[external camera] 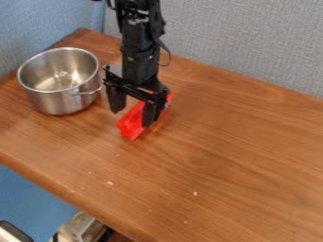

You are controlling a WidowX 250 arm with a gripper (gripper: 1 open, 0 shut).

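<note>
A red oblong block [132, 127] lies diagonally on the wooden table [228, 170], just right of a steel pot [57, 80] with a side handle. My black gripper [132, 107] is over the block with its two fingers spread apart, one above the block's left side and one in front of its upper right part. The fingers partly hide the block; whether they touch it I cannot tell.
The right and front of the table are clear. Grey padded walls stand behind and at the left. A metal fixture sits beyond the table's lower left edge.
</note>
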